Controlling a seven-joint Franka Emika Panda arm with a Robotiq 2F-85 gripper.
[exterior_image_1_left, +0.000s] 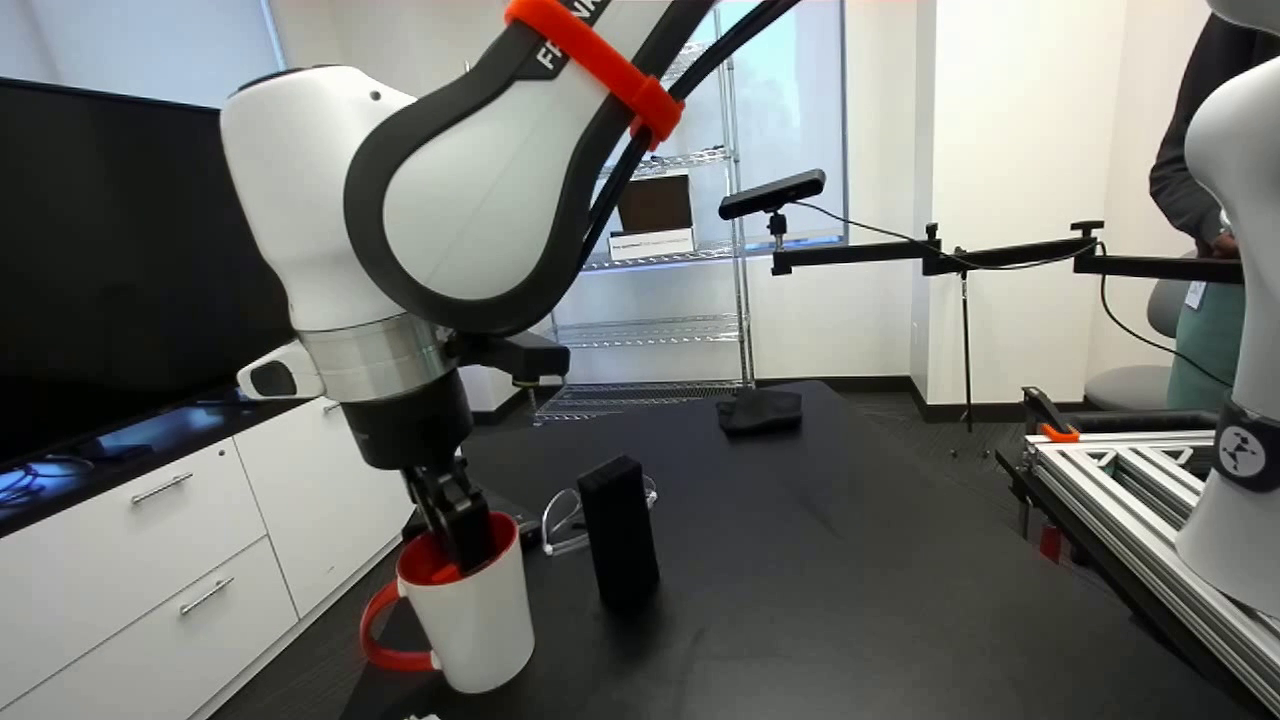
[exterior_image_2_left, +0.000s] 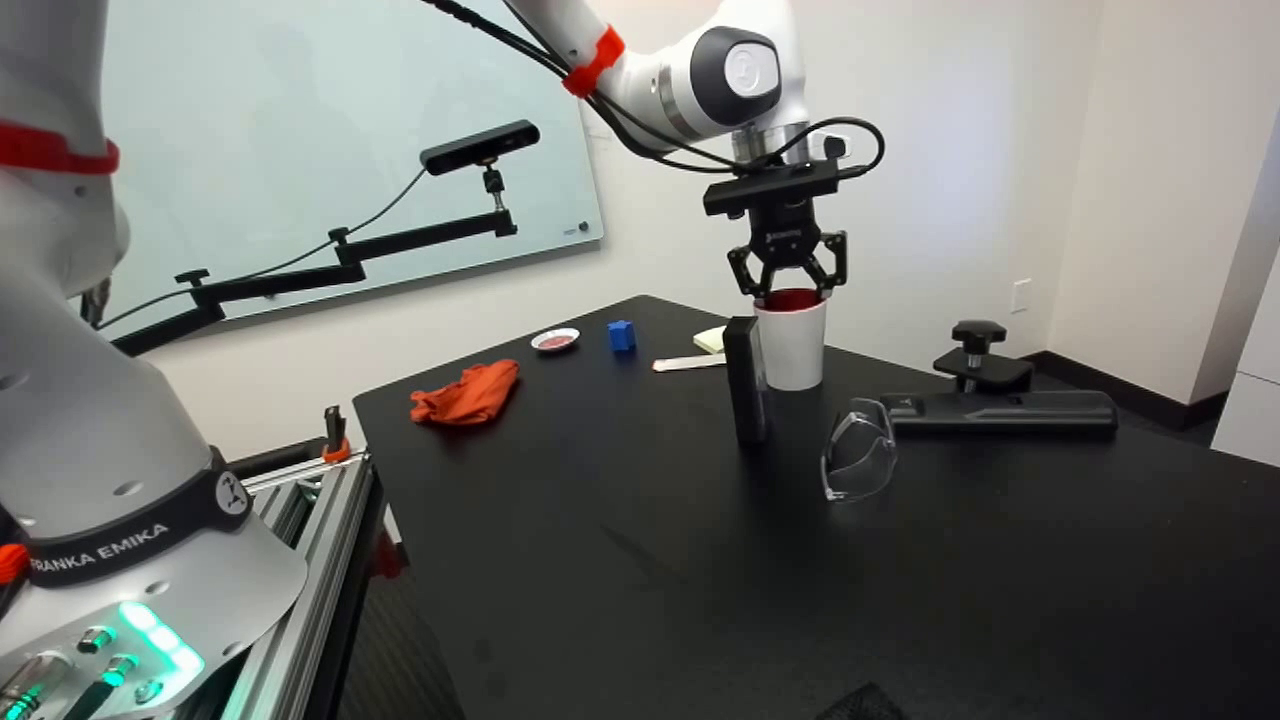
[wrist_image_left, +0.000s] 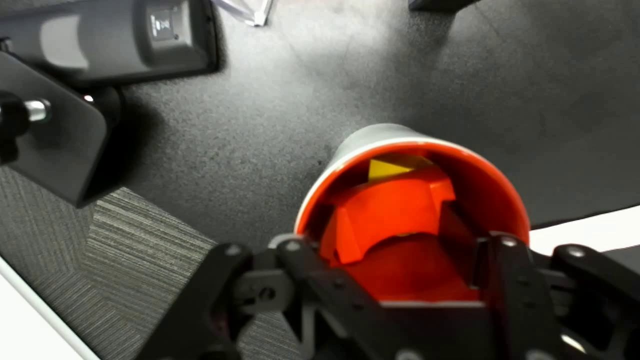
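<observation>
A white mug (exterior_image_1_left: 476, 630) with a red inside and red handle stands at the table's edge, upright, in the first exterior view. My gripper (exterior_image_1_left: 470, 546) points down into its mouth. From the second exterior view, the gripper (exterior_image_2_left: 793, 292) has its fingers spread at the rim of the mug (exterior_image_2_left: 792, 348). Looking down in the wrist view, the gripper is open, its fingers on either side of the mouth. Inside the mug (wrist_image_left: 513, 198) lie an orange-red arched block (wrist_image_left: 390, 210) and a yellow piece (wrist_image_left: 387, 168). Their lower parts are hidden.
A black upright box (exterior_image_2_left: 745, 378) stands close to the mug, with clear glasses (exterior_image_2_left: 860, 454) nearby. Beyond lie a black clamp mount (exterior_image_2_left: 1002, 408), an orange cloth (exterior_image_2_left: 468, 394), a blue block (exterior_image_2_left: 620, 336) and a small dish (exterior_image_2_left: 554, 341). The table's middle is bare.
</observation>
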